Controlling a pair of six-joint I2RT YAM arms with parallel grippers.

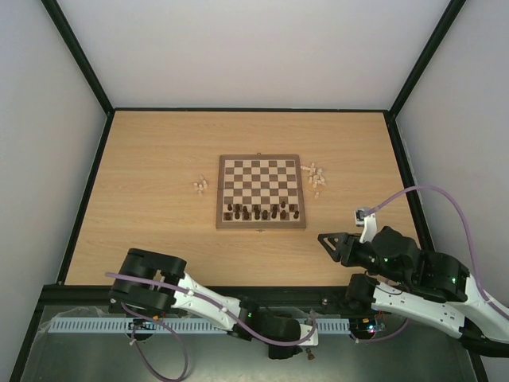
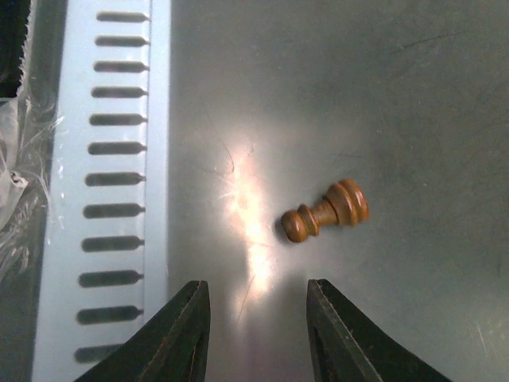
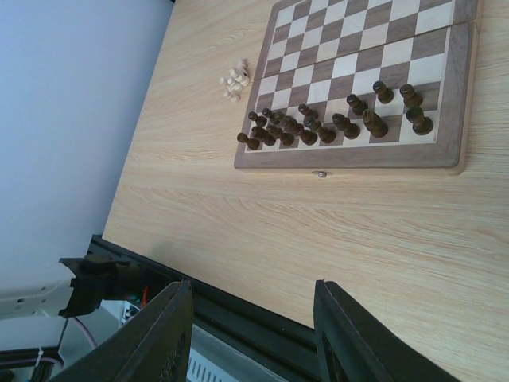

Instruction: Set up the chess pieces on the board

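The chessboard (image 1: 261,191) lies on the wooden table, dark pieces (image 1: 262,213) standing along its near side. Light pieces lie loose in a left group (image 1: 200,185) and a right group (image 1: 316,176). In the left wrist view, a brown pawn (image 2: 328,212) lies on its side on the grey surface below the table edge. My left gripper is open and empty above that surface, the pawn beyond its fingertips. Also open and empty, my right gripper is held over the near right of the table, apart from the board.
A slotted metal strip (image 2: 115,191) runs beside the pawn, with clear plastic (image 2: 24,199) past it. The dark frame beam (image 1: 191,294) separates the table from the lower grey surface. Bare wood lies in front of the board.
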